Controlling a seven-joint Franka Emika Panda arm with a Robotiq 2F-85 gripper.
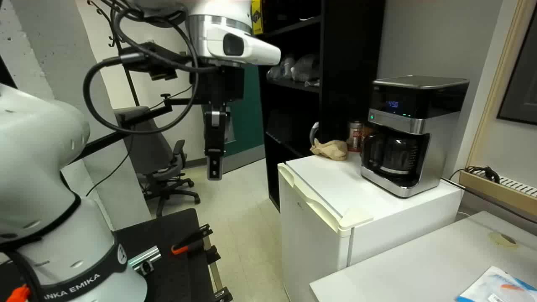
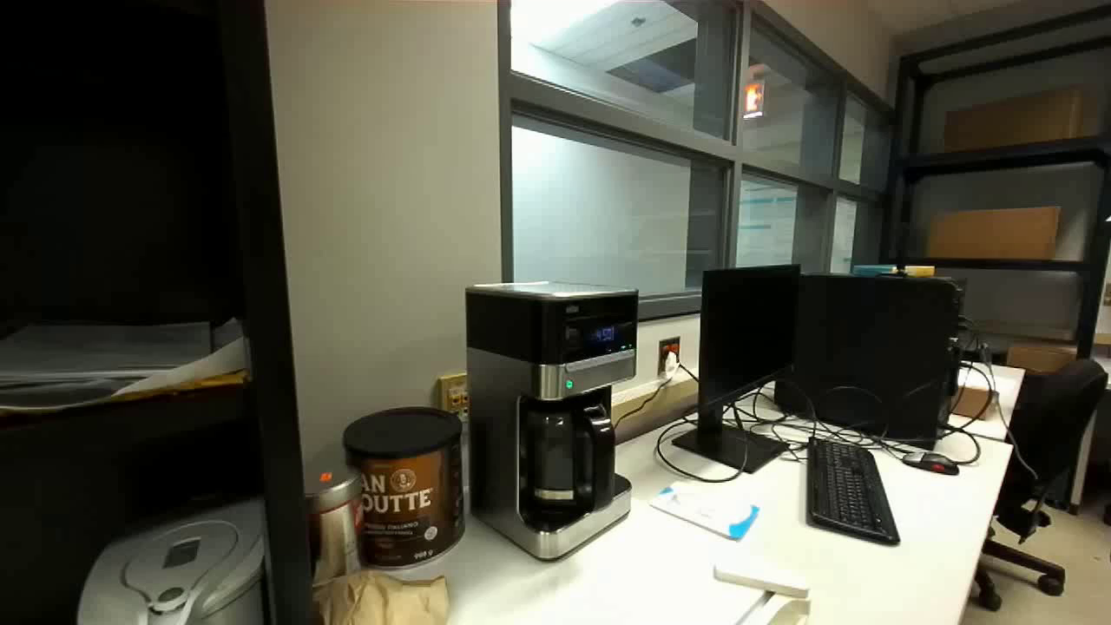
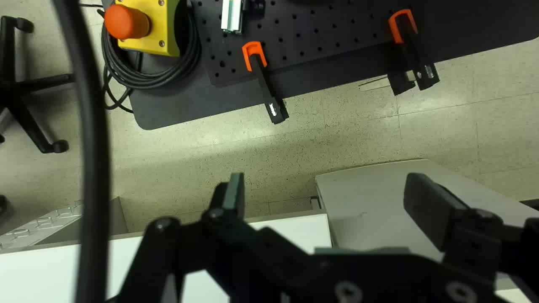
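My gripper is open, its two fingers spread wide with nothing between them in the wrist view. From the side in exterior view 1, the gripper (image 1: 215, 171) points down in the air, left of the white fridge (image 1: 319, 236) and clear of it. A black and silver coffee maker (image 1: 415, 136) stands on the fridge top, with its glass carafe (image 1: 397, 153) inside. Exterior view 2 shows the same coffee maker (image 2: 552, 417) from another side, its display lit; the arm is out of that view.
A crumpled brown bag (image 1: 329, 149) and a brown coffee tub (image 2: 406, 490) stand beside the coffee maker. The white desk (image 1: 402, 261) holds a packet (image 1: 498, 287). Orange-tipped clamps (image 3: 262, 75) project from the black table (image 3: 172, 108). Open floor lies beneath the gripper.
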